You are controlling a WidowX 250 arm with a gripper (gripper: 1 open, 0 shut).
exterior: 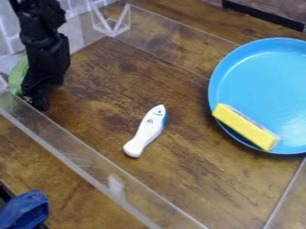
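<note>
My black gripper [36, 88] is lowered at the left edge of the wooden board, over a green oblong object [17, 73] that is mostly hidden behind it. The fingertips are dark and blurred against the wood, so their grip on it is unclear. A white fish-shaped object [146, 131] lies in the middle. A blue plate [266, 89] at the right holds a yellow block [244, 126].
Clear plastic walls [110, 185] border the board, close beside my gripper on the left. A blue object [21, 211] lies outside at the lower left. The board's middle is mostly free.
</note>
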